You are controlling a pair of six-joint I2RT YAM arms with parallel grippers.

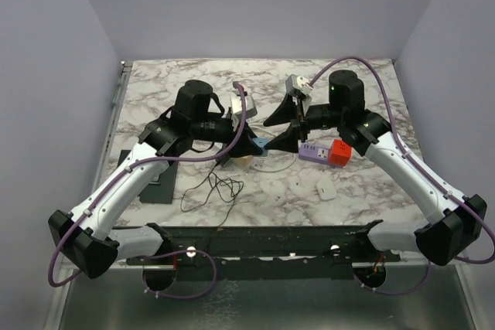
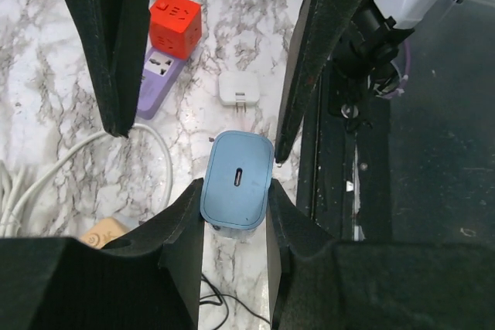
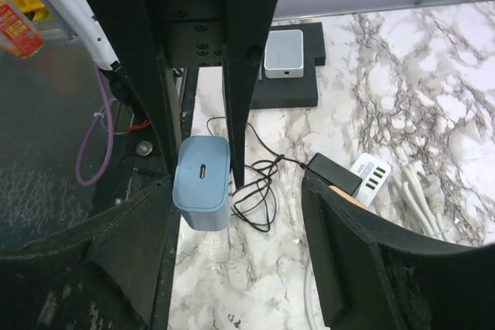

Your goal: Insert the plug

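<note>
A light blue cube-shaped plug adapter (image 2: 237, 165) is held up between the arms, gripped by my left gripper (image 1: 255, 147). My right gripper (image 1: 290, 138) is open right beside it, its fingers apart; in the right wrist view the blue plug (image 3: 204, 175) sits between the left fingertips. A purple power strip (image 1: 313, 153) with a red cube adapter (image 1: 339, 152) (image 2: 175, 25) lies on the table to the right. A white charger (image 2: 239, 87) lies nearby.
Black cables, a black power brick (image 3: 332, 172), a white power strip (image 3: 370, 178), coiled white cable (image 3: 425, 206) and a dark box (image 3: 285, 92) lie on the marble table. The front right of the table is mostly clear.
</note>
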